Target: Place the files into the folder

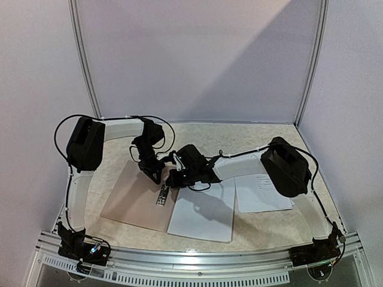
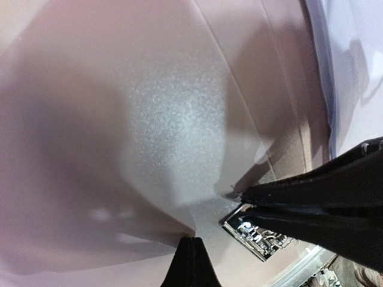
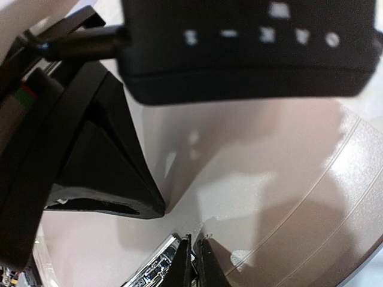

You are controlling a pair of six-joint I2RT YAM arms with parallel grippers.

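An open folder lies on the table, with a pinkish left cover and white pages on the right. A metal clip mechanism sits on the cover near the spine. My right gripper is shut at the end of this clip, nothing clearly between its fingers; it also shows in the left wrist view. My left gripper is shut low over the pink cover, just left of the clip, with nothing visible between its fingers.
Loose printed sheets lie right of the folder, partly under the right arm. Both arms meet closely over the folder's middle. Bare table shows along the back.
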